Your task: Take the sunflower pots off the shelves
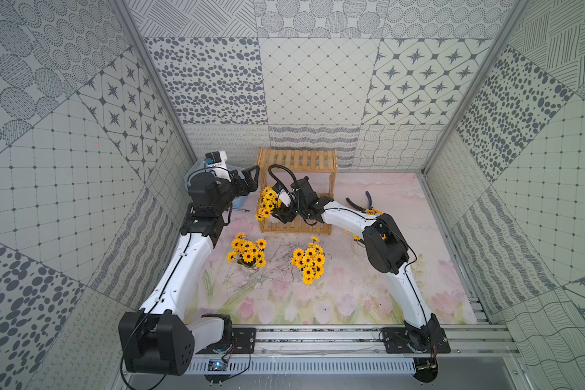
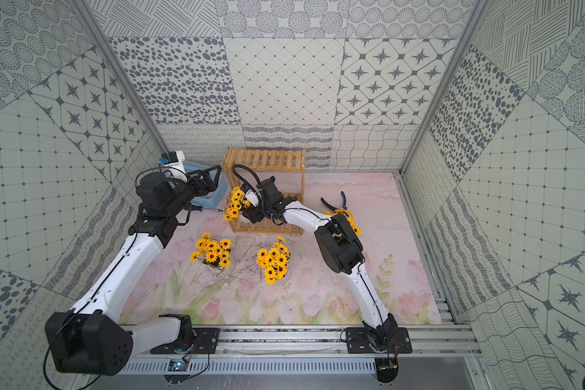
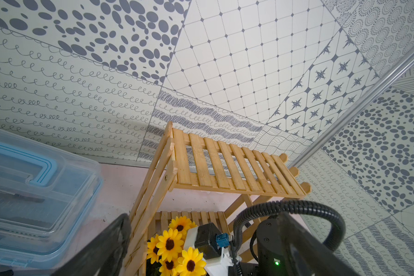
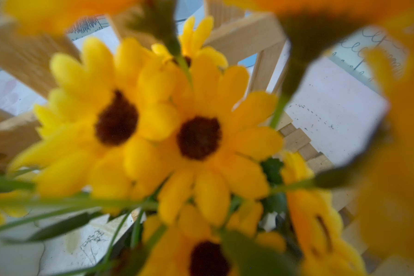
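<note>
On the lower shelf of the wooden rack (image 1: 297,158), at its left end, stands a bunch of sunflowers (image 1: 266,203); its pot is hidden. My right gripper (image 1: 283,213) reaches in against these flowers from the right. Blossoms fill the right wrist view, so its fingers cannot be made out there. Left of the rack's upper shelf, my left gripper (image 1: 250,178) is open and empty, its blurred fingers (image 3: 108,248) wide apart in the left wrist view. Two sunflower pots stand on the table in front: one at left (image 1: 246,251), one near the middle (image 1: 308,261). More sunflowers (image 2: 351,222) lie right of the rack.
A clear blue-edged box (image 3: 41,197) stands behind my left arm. Dark-handled pliers (image 2: 334,202) lie right of the rack. The rack's upper shelf is empty, and the table's front right is mostly free.
</note>
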